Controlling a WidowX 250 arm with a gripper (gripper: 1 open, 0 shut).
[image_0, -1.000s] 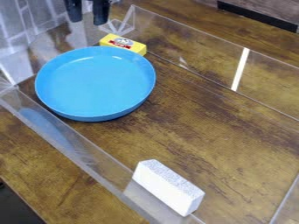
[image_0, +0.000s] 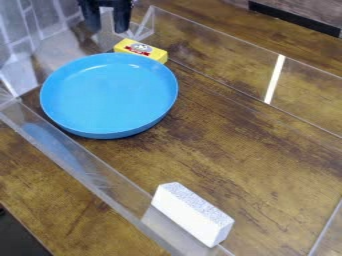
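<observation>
My gripper (image_0: 104, 18) hangs at the top left of the camera view, mostly cut off by the frame's top edge, dark and apparently open. Below and right of it a yellow box (image_0: 151, 54) with a red label lies just behind a round blue plate (image_0: 108, 94). A white speckled block (image_0: 191, 213) lies near the front of the wooden table (image_0: 247, 150).
Clear plastic walls (image_0: 80, 175) border the work area on the left and front. A white strip (image_0: 274, 79) marks the right side. The middle and right of the table are clear.
My gripper has shifted slightly at the top left. The box, plate and block have not moved.
</observation>
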